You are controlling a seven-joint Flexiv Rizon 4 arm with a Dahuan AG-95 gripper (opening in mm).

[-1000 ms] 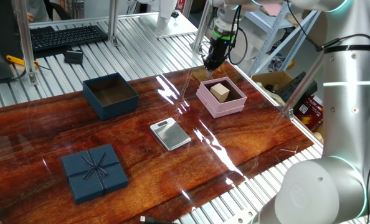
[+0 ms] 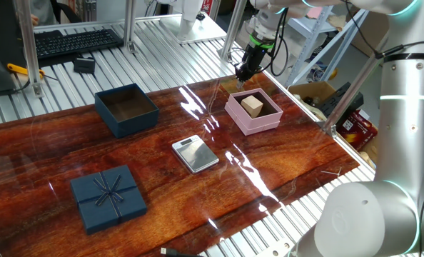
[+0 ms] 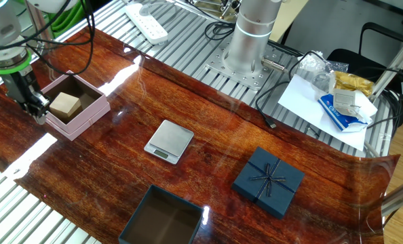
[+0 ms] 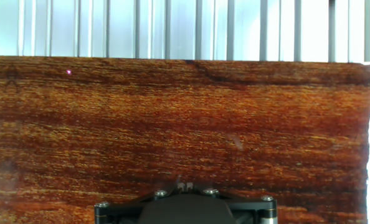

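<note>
A pale wooden block (image 2: 252, 106) rests inside the open pink box (image 2: 253, 129), tilted against its wall. My gripper (image 3: 40, 115) hangs just outside the box, beside the block and apart from it in exterior view 1. At the bottom of the wrist view, my gripper looks shut, its two small fingertips close together and nothing visible between them. Below it is only bare wood-patterned table covering. A silver scale (image 2: 195, 154) lies mid-table. The open dark blue box (image 2: 128, 127) looks empty. A dark blue lid with a bow (image 2: 109, 198) lies flat.
Metal slats (image 4: 172, 28) border the wood-patterned covering. A power strip (image 3: 146, 24) and the arm's base (image 3: 239, 65) stand along one edge. White paper with a blue packet (image 3: 342, 112) lies at the side. Bare surface separates the boxes, scale and lid.
The wrist has shifted slightly right in exterior view 1, while the fingertips stay close to the same spot. The block, boxes, scale and lid have not moved.
</note>
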